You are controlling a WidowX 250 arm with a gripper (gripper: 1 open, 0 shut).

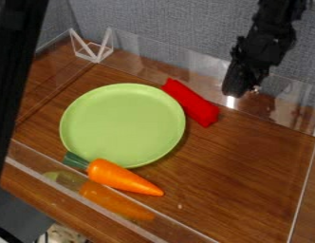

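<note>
My black gripper (239,81) hangs at the upper right, raised above the back edge of the wooden surface, to the right of and higher than a red object (191,101); it appears shut, with nothing visible between its dark fingers. The red object lies on the wood to the right of a green plate (122,123). An orange carrot (120,178) with a green top lies in front of the plate at the lower left.
A clear low wall (146,57) runs along the back before a grey padded panel. A clear triangular bracket (92,46) sits at the back left. A dark shape fills the upper left edge. The wood at right is clear.
</note>
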